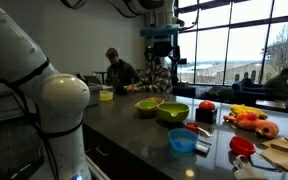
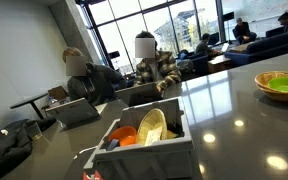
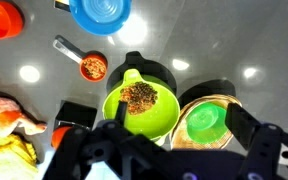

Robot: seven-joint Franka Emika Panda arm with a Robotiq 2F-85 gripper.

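High over the table, my gripper (image 1: 161, 62) hangs open with nothing between its fingers; in the wrist view its dark fingers (image 3: 242, 125) are spread wide. Below it lies a lime-green bowl (image 3: 156, 122) with brown granules (image 3: 139, 96) inside, also seen in exterior view 1 as a green bowl (image 1: 171, 113). Beside it is a wicker basket (image 3: 185, 132) holding a green dish (image 3: 206, 122). A small red cup with a handle (image 3: 93, 67) contains similar bits. Near it are a blue bowl (image 3: 100, 12) and a red bowl (image 3: 2, 18).
An orange plush toy (image 3: 2, 115) and yellow item (image 3: 12, 158) lie to one side. A dark box (image 3: 76, 114) stands near the green bowl. In exterior view 2, a grey bin (image 2: 149, 158) holds bowls. People sit behind the table.
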